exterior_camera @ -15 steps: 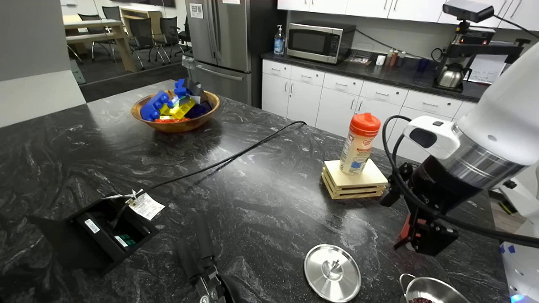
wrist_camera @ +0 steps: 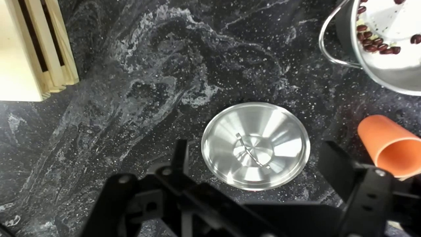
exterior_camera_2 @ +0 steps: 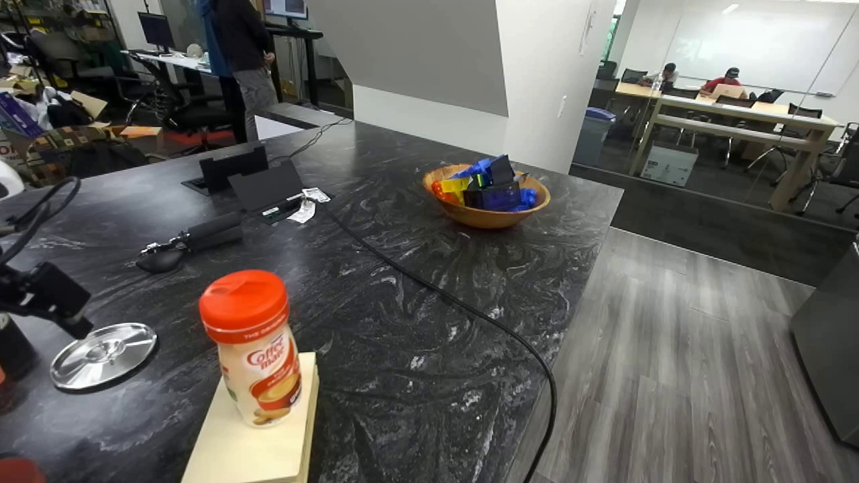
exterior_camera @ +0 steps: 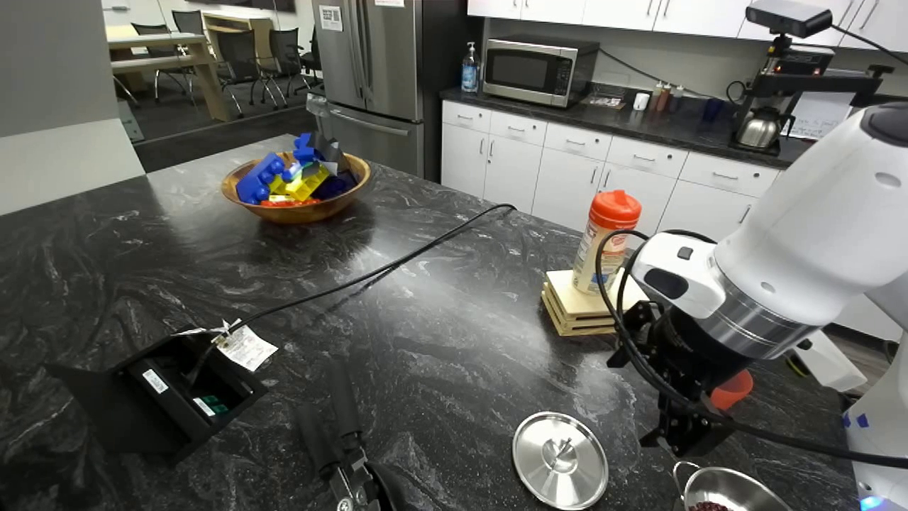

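My gripper is open and empty, its black fingers standing wide apart above the table. A round steel lid [wrist_camera: 255,146] with a thin wire handle shows between the fingers in the wrist view, lying flat on the dark table. At the upper right of that view is a steel pot [wrist_camera: 351,39] with red beans inside. An orange cup [wrist_camera: 373,134] stands upright beyond my right finger. In exterior view 1 the gripper [exterior_camera: 660,387] hangs to the right of the lid [exterior_camera: 560,460], clear of it.
A creamer bottle with a red cap [exterior_camera_2: 254,346] stands on a pale wooden block [exterior_camera_2: 241,443]. Farther off are a wooden bowl of coloured blocks [exterior_camera: 340,196], a black cable [exterior_camera: 383,271], an open black box [exterior_camera: 179,392] and a black-handled tool [exterior_camera: 345,409]. Mid-table is mostly clear.
My arm has moved left and toward the lid in exterior view 1. It now covers part of the wooden block, and the orange cup shows behind it. The lid has stayed put.
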